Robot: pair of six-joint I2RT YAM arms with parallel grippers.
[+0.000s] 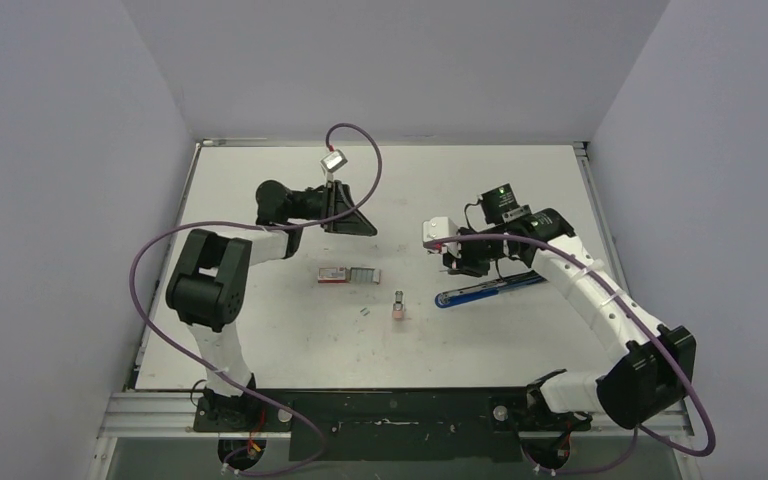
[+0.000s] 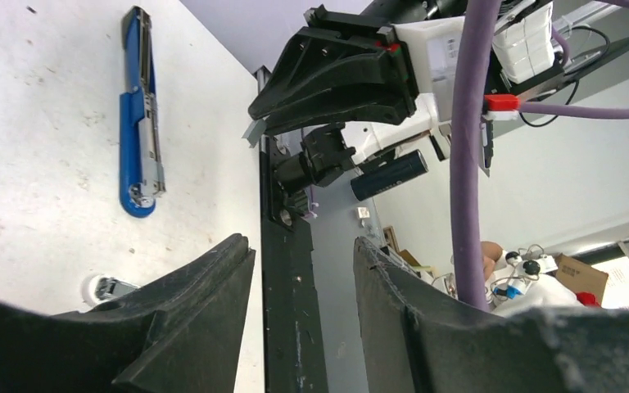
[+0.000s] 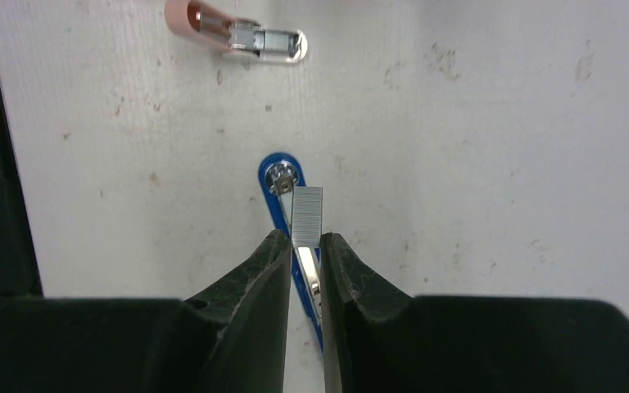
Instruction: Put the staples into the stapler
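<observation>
A strip of silver staples point(image 3: 307, 214) sticks out from the tips of my right gripper, which is shut on its near end. The blue stapler point(image 1: 490, 290) lies on the table at the right, and in the right wrist view it appears below and behind the strip. My left gripper is open and empty, its fingers point(image 2: 229, 258) well apart. In the top view it hangs over the left-middle of the table, clear of the right gripper point(image 1: 448, 269). A small pink stapler point(image 1: 398, 308) lies near the table's middle.
A red-and-white box point(image 1: 332, 275) lies beside a row of grey staple strips point(image 1: 365, 275). A tiny loose staple piece point(image 1: 364, 311) sits in front of them. The table's back strip and front left are bare.
</observation>
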